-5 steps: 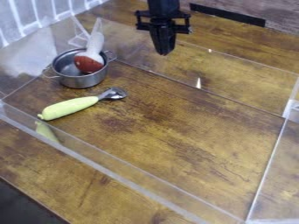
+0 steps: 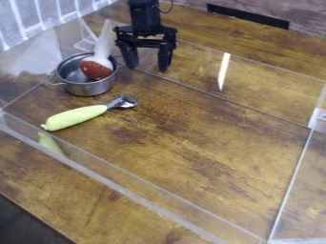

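Observation:
My black gripper [image 2: 145, 46] hangs at the back of the enclosure, just right of a steel pot [image 2: 79, 83], its fingers apart and pointing down, holding nothing that shows. In the pot is a dark red item [image 2: 94, 70] with a pale, whitish part rising toward the back. A scoop with a pale yellow-green handle [image 2: 71, 118] and metal head lies on the wooden surface in front of the pot.
Clear plastic walls [image 2: 166, 188] surround the work area. The wooden middle and right [image 2: 216, 143] are bare. A dark slot lies at the back right beyond the enclosure.
My gripper has come down from the back and moved a little to the left, closer to the pot. The pot and scoop have not visibly moved.

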